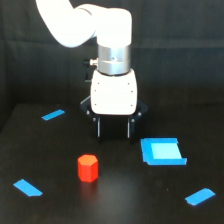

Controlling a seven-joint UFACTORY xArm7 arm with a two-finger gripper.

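Observation:
A red block with a hexagonal outline (88,168) rests on the black table, left of centre. The white arm reaches in from the top, and my gripper (114,128) hangs behind the block and a little to its right. Its two dark fingers stand apart, with nothing visible between them. To the right lies a pale square with a blue tape border (162,151); its surface looks empty. Neither the block nor the square is touched by the gripper.
Blue tape strips lie at the back left (53,115), front left (28,188) and front right (200,197). Dark, bare tabletop fills the space between the block and the square. A dark curtain hangs behind.

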